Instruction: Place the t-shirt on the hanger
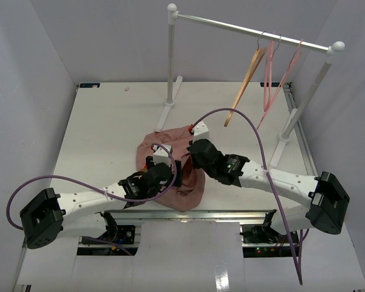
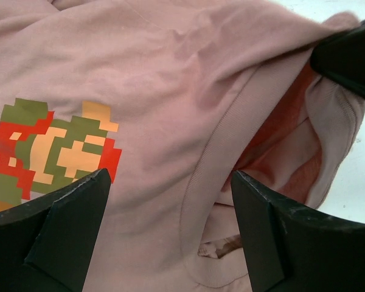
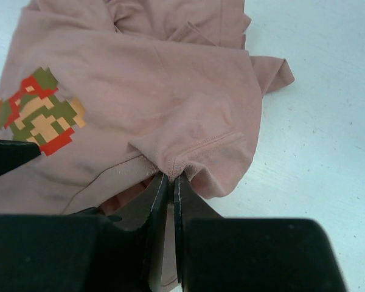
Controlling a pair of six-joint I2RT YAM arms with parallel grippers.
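The pink t shirt (image 1: 164, 140) lies crumpled on the white table, its pixel print (image 2: 55, 146) facing up. My left gripper is open over the shirt's front, beside a loose ribbed band. My right gripper is shut on a folded edge of the shirt, lifting it slightly off the rest. A wooden hanger (image 1: 243, 85) and pink hangers (image 1: 285, 79) hang on the rail at the upper right, above the table.
The white rack (image 1: 231, 27) stands over the back right, with its feet (image 1: 167, 109) on the table beside the shirt. The table's left side (image 1: 97, 128) is bare. Grey walls surround it.
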